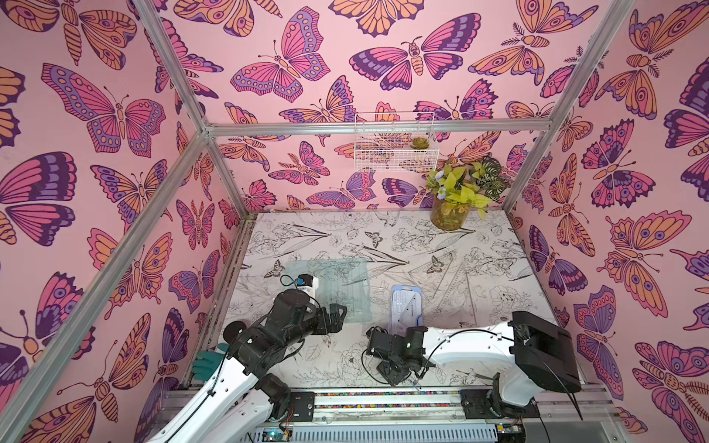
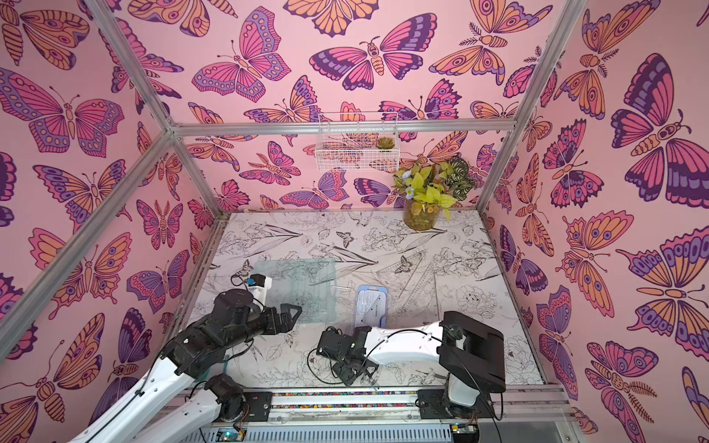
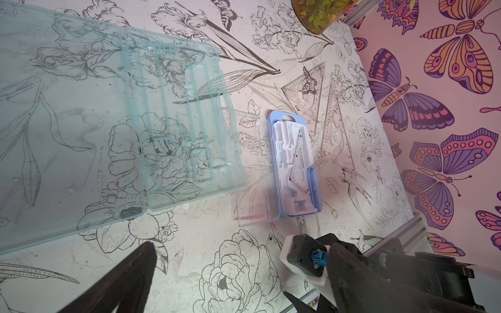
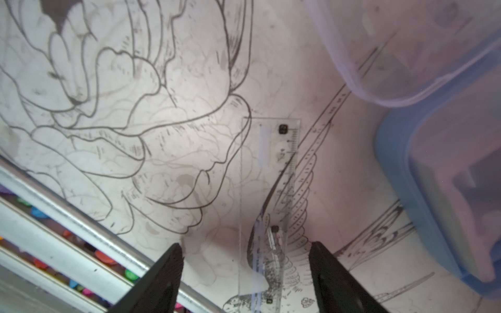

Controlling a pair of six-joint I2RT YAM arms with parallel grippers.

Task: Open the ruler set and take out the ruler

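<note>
A clear ruler (image 4: 268, 193) lies flat on the table in the right wrist view, its marked edge and black dots visible. My right gripper has its fingers apart, one on each side of the ruler's near part; contact cannot be made out. The blue ruler set case (image 3: 294, 164) lies open, its clear lid (image 3: 255, 203) folded to the left and a thin white piece in its tray. Over the table to the left, my left gripper is open and empty.
A large translucent teal case (image 3: 177, 125) lies spread open left of the ruler set. Clear set squares (image 3: 305, 94) rest on its right. A plant pot (image 1: 449, 215) stands at the back right. The metal rail (image 4: 78, 219) runs along the front edge.
</note>
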